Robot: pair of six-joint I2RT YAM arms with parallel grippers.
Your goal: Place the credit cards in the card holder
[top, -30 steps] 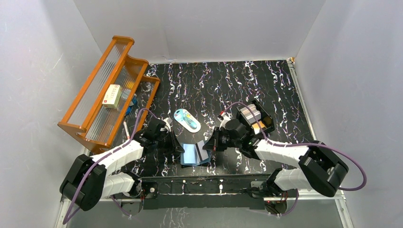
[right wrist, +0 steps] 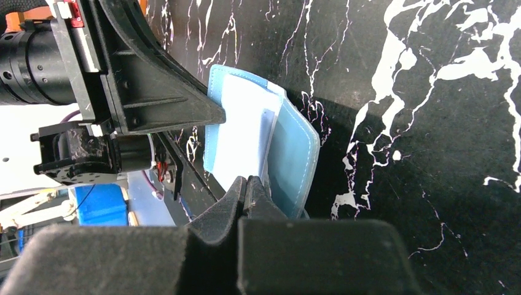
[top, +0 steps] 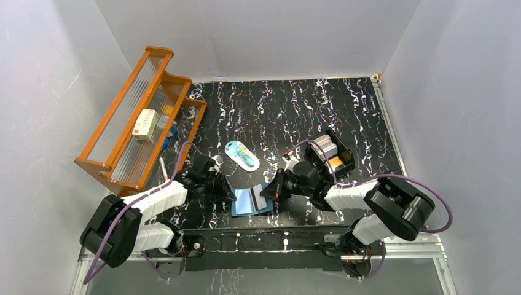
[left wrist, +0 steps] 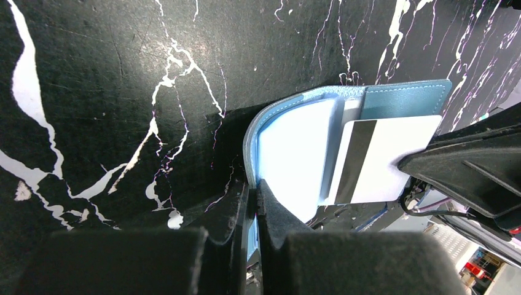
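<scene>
A light-blue card holder (top: 241,203) lies opened out at the table's front, between my two grippers. Its left edge is pinched by my left gripper, which is shut on it. A whitish credit card with a dark stripe (left wrist: 383,161) lies across the right half of the holder, partly over the blue flap (left wrist: 402,100). My right gripper is shut at the card's outer edge, one finger (left wrist: 433,161) overlapping it; the card looks thinly gripped. How deep the card's inner edge sits in a slot cannot be told.
A black box (top: 350,161) with white and orange items stands right, behind the right arm. A blister-packed blue item (top: 242,156) lies behind the holder. The wooden shelf (top: 150,80) fills the left side. The table at the back is clear.
The right arm has shifted slightly left and its elbow has come inward. The card, slanted a second ago, has moved a little down and left over the holder. The left gripper has barely moved.
</scene>
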